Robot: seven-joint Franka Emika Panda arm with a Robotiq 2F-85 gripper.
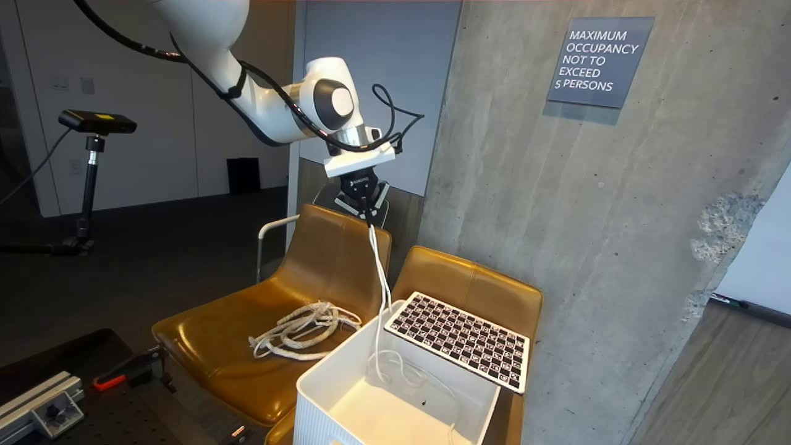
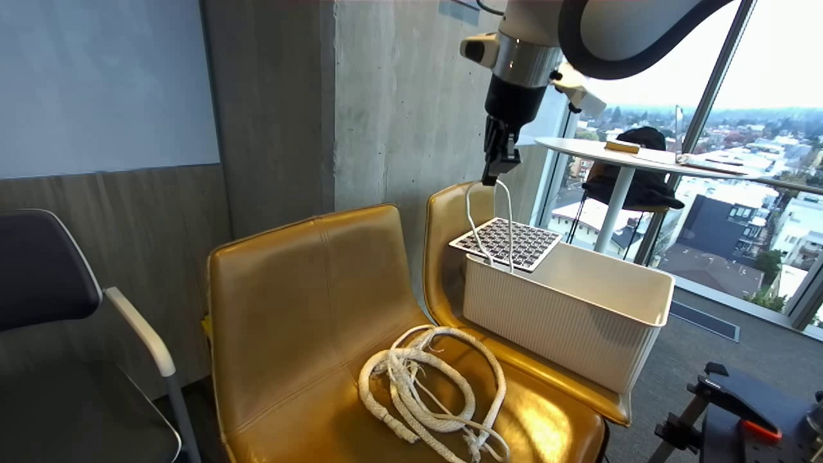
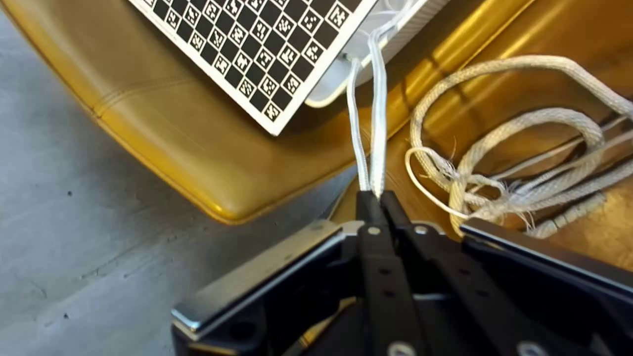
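Observation:
My gripper (image 1: 366, 212) is shut on a thin white cord (image 1: 382, 280), high above the far left corner of a white ribbed bin (image 2: 540, 324). Two strands of the cord (image 3: 378, 118) run from between the fingertips down over the bin's rim, and more of it lies loosely inside on the floor of the bin. A thicker off-white rope (image 2: 432, 386) lies coiled on the seat of the neighbouring tan chair, apart from the gripper. In the wrist view that rope (image 3: 522, 124) is on the right.
A black-and-white patterned board (image 1: 460, 341) rests across one end of the bin. Tan chairs (image 2: 308, 308) stand side by side, their backs rising near the gripper. A concrete wall (image 1: 593, 222) is behind them. A dark table edge with a clamp (image 1: 133, 368) sits at lower left.

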